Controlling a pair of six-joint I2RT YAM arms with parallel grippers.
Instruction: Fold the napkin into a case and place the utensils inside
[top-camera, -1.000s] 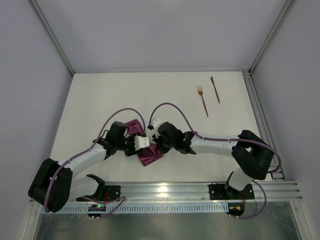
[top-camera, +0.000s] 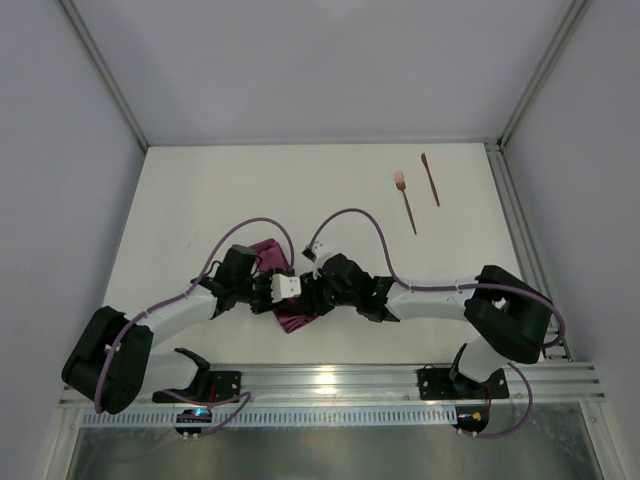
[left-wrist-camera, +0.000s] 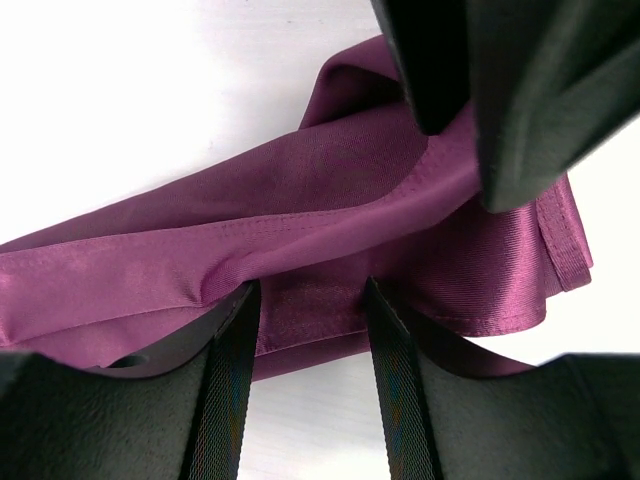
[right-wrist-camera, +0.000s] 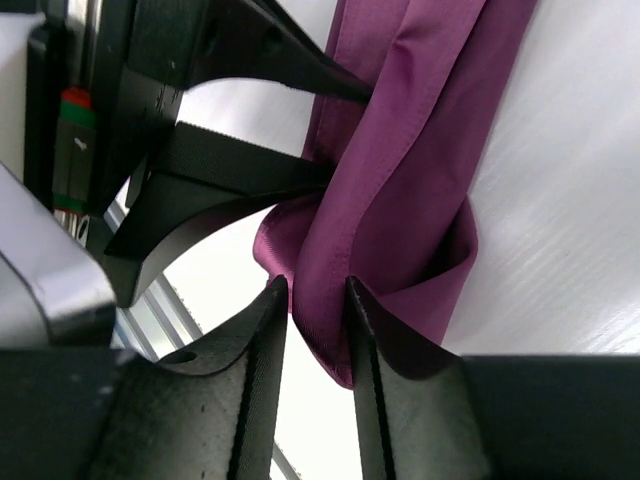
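A purple napkin (top-camera: 269, 251) lies partly folded under both grippers near the front centre; a long folded band shows along it. My left gripper is at the band's lower edge, fingertips apart with fabric beneath and between them. My right gripper is over the napkin's end, a raised fold of cloth between its slightly parted fingertips; whether it grips it I cannot tell. A fork (top-camera: 400, 184) and a slim second utensil (top-camera: 432, 184) lie apart at the back right.
The white table (top-camera: 210, 180) is otherwise clear at the back and left. The two wrists almost touch over the napkin. A metal rail runs along the front edge.
My right gripper has moved slightly toward the front and its housing has turned a little. The napkin's front part is more hidden beneath it. The utensils are unchanged.
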